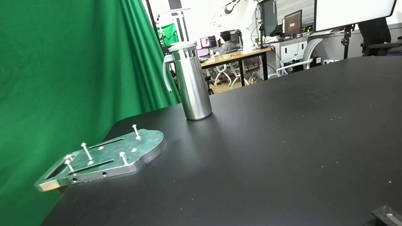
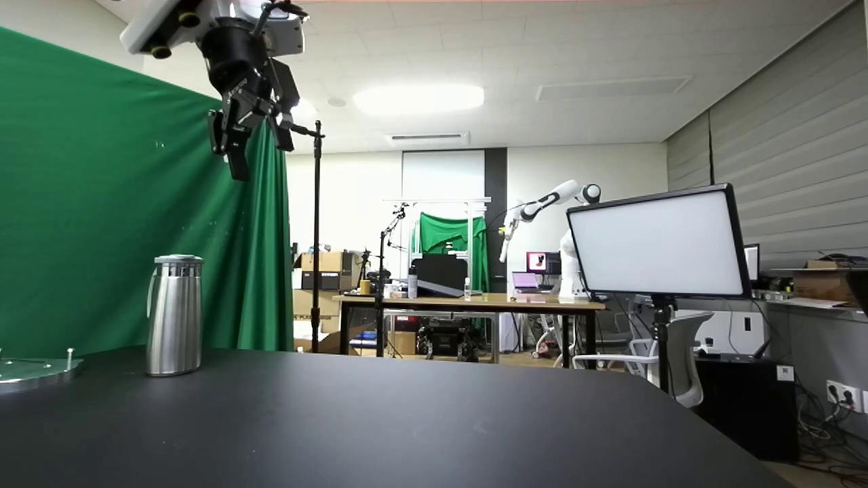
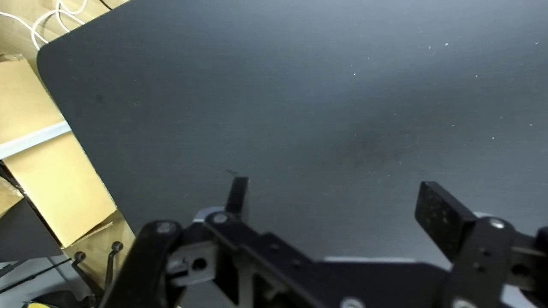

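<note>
A tall steel jug (image 1: 195, 86) with a pale lid and a side handle stands upright on the black table (image 1: 271, 150). The same jug (image 2: 175, 317) shows at the left in the second exterior view. My gripper (image 2: 258, 167) hangs high above the table, well clear of the jug. From the wrist, the gripper is open, its two black fingers wide apart and only bare tabletop visible between them. Neither jug nor plate appears in the wrist view.
A metal plate (image 1: 109, 154) with several upright bolts lies at the table's left edge. Behind it hangs a green curtain (image 1: 56, 75). The table's middle and right are clear. A cardboard box (image 3: 61, 185) sits beyond the table edge.
</note>
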